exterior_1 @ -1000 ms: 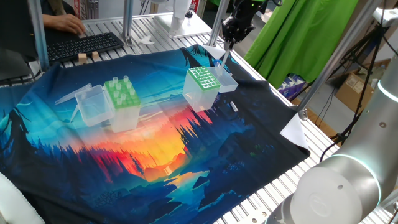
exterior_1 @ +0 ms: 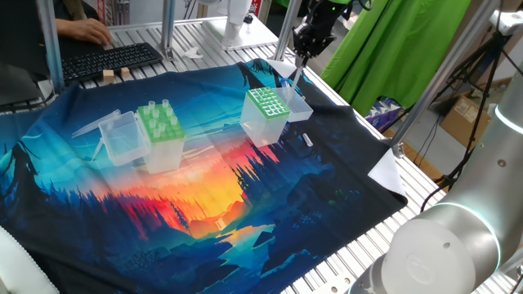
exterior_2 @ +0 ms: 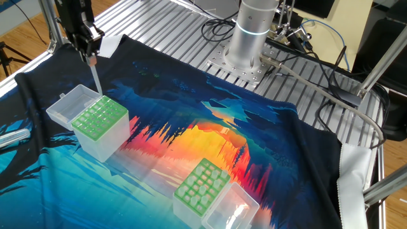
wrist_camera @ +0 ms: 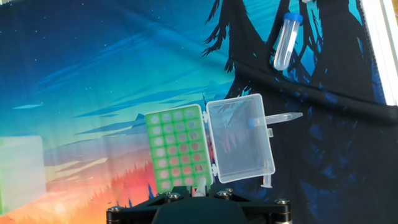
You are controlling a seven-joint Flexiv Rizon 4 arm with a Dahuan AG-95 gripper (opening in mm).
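My gripper (exterior_2: 93, 62) hangs high near the table corner in exterior view 2, shut on a long clear pipette tip (exterior_2: 97, 81) that points downward. The held tip (wrist_camera: 200, 186) shows only in part at the bottom of the wrist view, near the rack's edge. Below and beside it stands a green-topped rack box (exterior_2: 102, 137), its clear lid (wrist_camera: 241, 138) hinged open. The second green-topped rack (exterior_1: 162, 139) has several clear tips standing up from its holes; its lid (exterior_1: 124, 137) is also open.
A blue-capped tube (wrist_camera: 288, 40) lies on the dark cloth. One loose tip (wrist_camera: 286, 117) sticks out beside the lid, and a small clear piece (wrist_camera: 267, 182) lies by its lower corner. The printed cloth (exterior_1: 216, 204) is bare in front of both racks.
My gripper and the held tip have shifted very slightly to the right in exterior view 1. Both racks are where they were.
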